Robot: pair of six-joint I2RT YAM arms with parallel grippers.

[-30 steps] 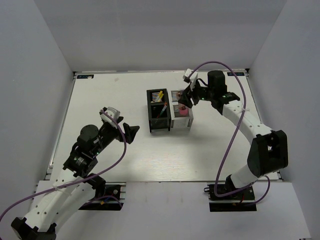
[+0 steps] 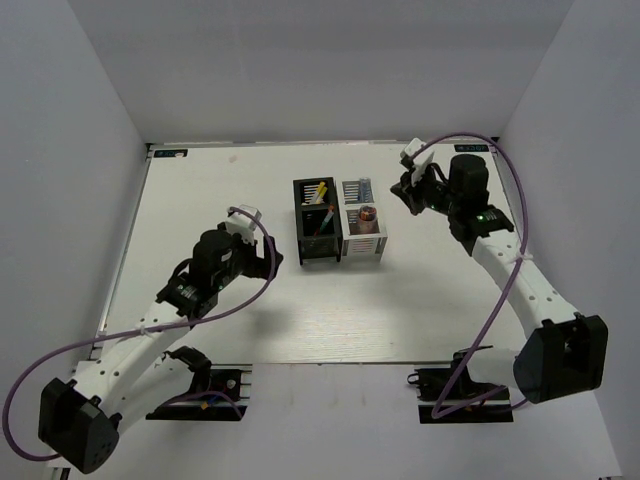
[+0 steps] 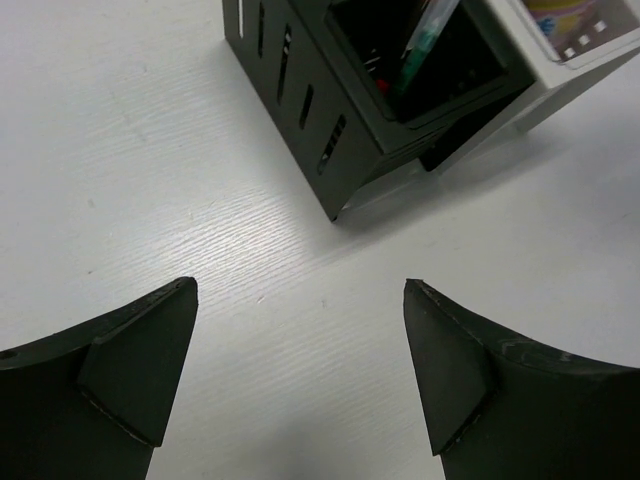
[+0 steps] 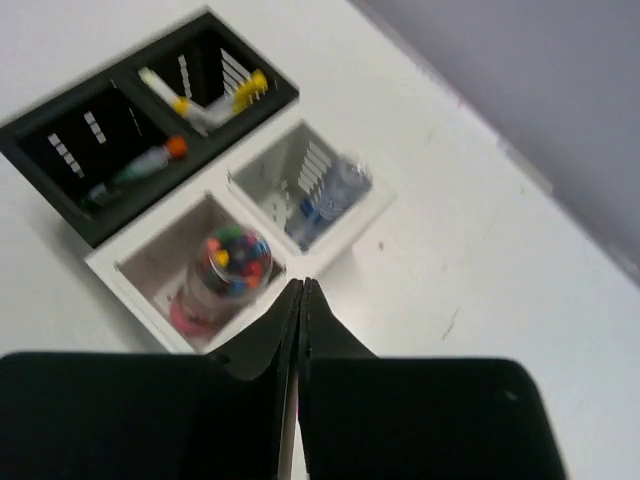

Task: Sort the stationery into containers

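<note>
The black two-compartment container (image 2: 321, 240) stands at mid-table, touching a white one (image 2: 362, 246) on its right. A pen with an orange end (image 4: 150, 163) lies in the black container's front compartment, and yellow-and-white items (image 4: 173, 97) are in its rear one. In the white container, a clear jar of colourful pieces (image 4: 226, 276) occupies the front compartment; a clear, bluish item (image 4: 328, 200) leans in the rear one. My right gripper (image 2: 408, 195) is shut, right of the white container, nothing showing between its fingers. Left of the black container, my left gripper is open and empty.
Bare white tabletop (image 2: 330, 315) lies in front of the containers and on both sides of them. Grey walls rise behind the table and along its left and right sides. No loose items show on the table.
My right gripper has moved right, away from above the white container, leaving its jar in clear view. The left gripper has shifted slightly right, nearer the black container. Both containers stay put.
</note>
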